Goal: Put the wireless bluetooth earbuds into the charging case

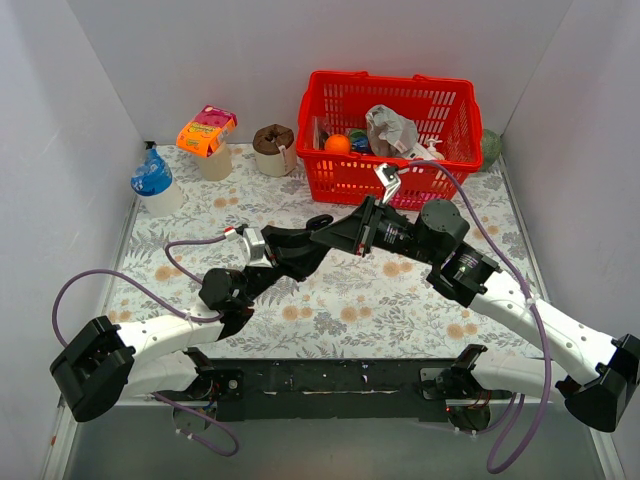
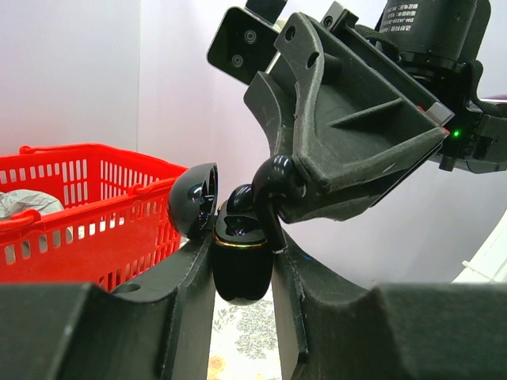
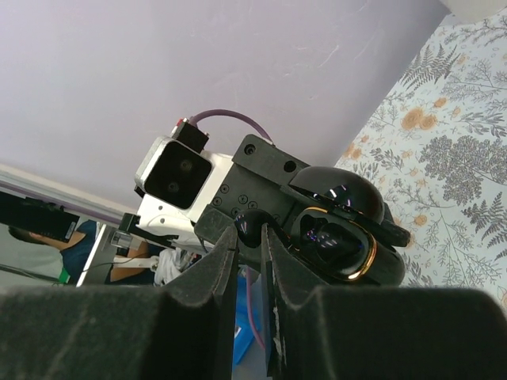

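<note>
Over the middle of the table, the black charging case (image 2: 242, 269) is gripped between the fingers of my left gripper (image 1: 303, 247), its rounded lid (image 2: 192, 199) standing open. My right gripper is shut on a small glossy black earbud (image 3: 251, 226), which sits right at the case's open side. In the right wrist view, the case's gold-edged interior (image 3: 337, 241) lies just right of the earbud. Whether the earbud touches a slot is hidden by dark parts overlapping. From above, the two grippers meet and only a bit of the case (image 1: 320, 222) shows.
A red basket (image 1: 390, 180) with assorted items stands at the back. Behind the left arm are a blue-topped container (image 1: 152, 180), an orange packet (image 1: 207, 130) and a cup with a brown top (image 1: 273, 150). The patterned tabletop (image 1: 330, 330) below the grippers is clear.
</note>
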